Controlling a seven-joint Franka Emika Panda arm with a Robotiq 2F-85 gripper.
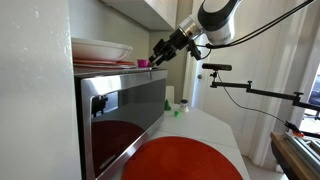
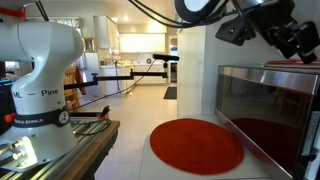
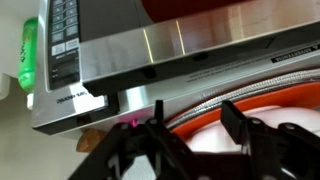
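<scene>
A silver microwave with a dark window stands along the left in exterior view 1. In the wrist view its door lies beyond the fingers, and a dark gap along its top edge makes it look slightly ajar. The keypad is beside it. My gripper hangs above the microwave's top front edge, its fingers apart with nothing held between them. Behind that gap show an orange-red rim and a pale dish on the microwave's top. From exterior view 2 the gripper is at the upper right.
A red round mat lies on the white counter before the microwave. White and red dishes and a pink cup stand on top. A green bottle is past the keypad side.
</scene>
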